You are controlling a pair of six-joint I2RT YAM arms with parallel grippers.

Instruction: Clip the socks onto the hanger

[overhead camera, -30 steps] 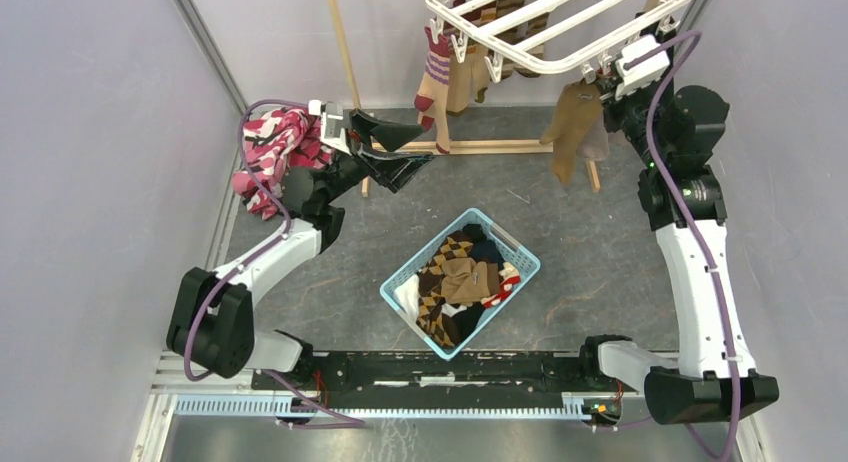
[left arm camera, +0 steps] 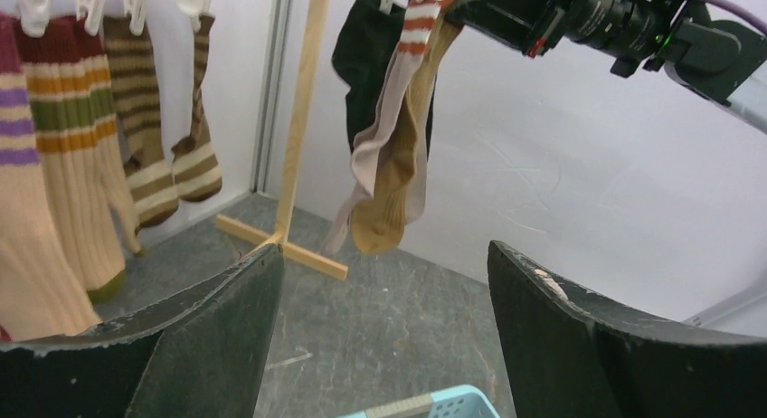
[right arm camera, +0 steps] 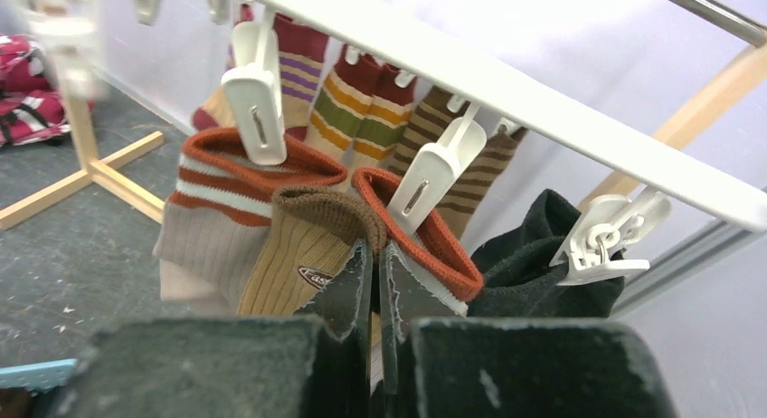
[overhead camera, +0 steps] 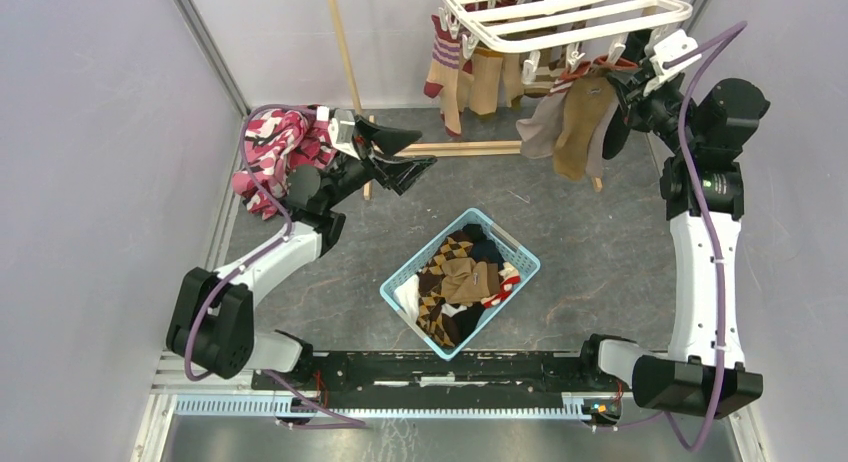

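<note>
The white hanger [overhead camera: 560, 27] hangs at the top of the top view, with several socks clipped along its frame. In the right wrist view a brown sock [right arm camera: 303, 255] is pinched at its cuff by my right gripper, which is shut on it. That sock hangs in front of a grey sock with red-striped cuffs [right arm camera: 244, 178], gripped by two white clips [right arm camera: 258, 110]. No clip visibly holds the brown cuff. A black sock [right arm camera: 543, 255] hangs from a clip to the right. My left gripper [overhead camera: 415, 157] stands open and empty, left of the hanger.
A blue basket [overhead camera: 400, 317] of jumbled socks sits on the floor in the middle. Pink patterned cloth [overhead camera: 285, 147] lies behind the left arm. The hanger's wooden stand [overhead camera: 460, 149] crosses the floor at the back.
The hanger has swung and turned, its near side moving up in the top view. My right gripper, holding the brown sock, has shifted right. The left arm has barely moved.
</note>
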